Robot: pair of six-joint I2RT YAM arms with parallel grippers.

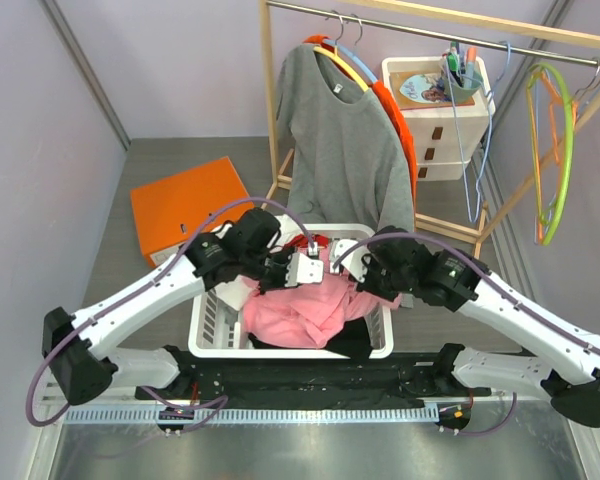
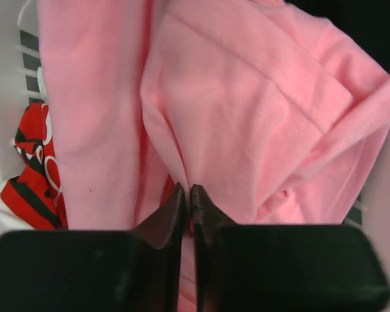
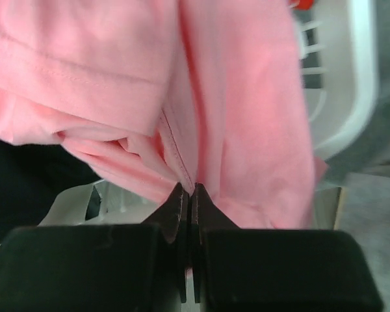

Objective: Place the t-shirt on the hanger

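A pink garment (image 1: 295,315) lies bunched in the white laundry basket (image 1: 210,350). My left gripper is over it, shut, with pink cloth right at its fingertips; whether any is between them is unclear. My right gripper is shut on a fold of the pink garment at the basket's right part. A grey sweatshirt (image 1: 340,150) hangs on the rack above the basket. Empty hangers, including a green one (image 1: 555,200) and blue ones (image 1: 485,140), hang on the right of the rail.
Red printed cloth (image 2: 32,195), white cloth and dark cloth share the basket. An orange box (image 1: 180,200) lies left of the rack. A white drawer unit (image 1: 430,140) stands behind it, with a cup of pens on top.
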